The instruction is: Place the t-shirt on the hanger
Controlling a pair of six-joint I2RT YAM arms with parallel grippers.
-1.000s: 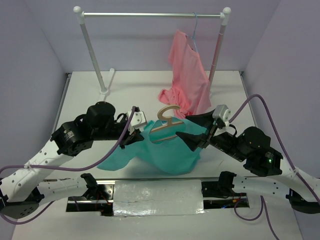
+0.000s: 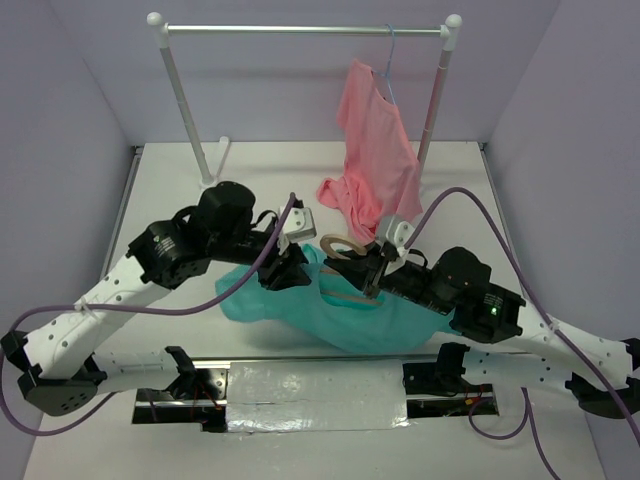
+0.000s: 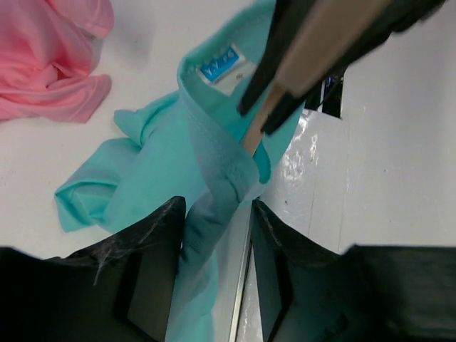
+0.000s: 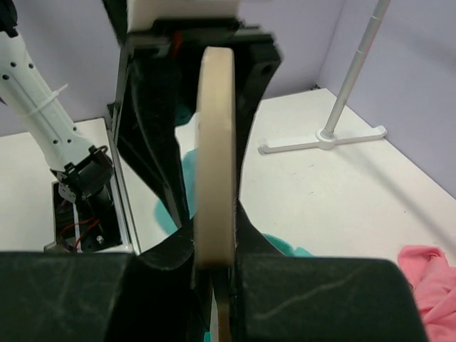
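Note:
The teal t-shirt (image 2: 340, 320) lies draped low on the table, with a beige hanger (image 2: 345, 242) inside its collar. My left gripper (image 2: 300, 270) is at the shirt's left side; in the left wrist view its fingers stand part apart around a bunched fold of teal fabric (image 3: 210, 221). My right gripper (image 2: 355, 265) is shut on the hanger near its hook; in the right wrist view the hanger (image 4: 215, 157) rises between its fingers. Much of the hanger is hidden by the shirt and grippers.
A white rack (image 2: 300, 30) stands behind, with a pink garment (image 2: 370, 150) on a blue hanger at its right. The white table (image 2: 270, 170) is clear at the back left.
My right gripper has moved left onto the hanger and closed on it. My left gripper has moved right and slightly up, and the teal shirt has shifted right with it.

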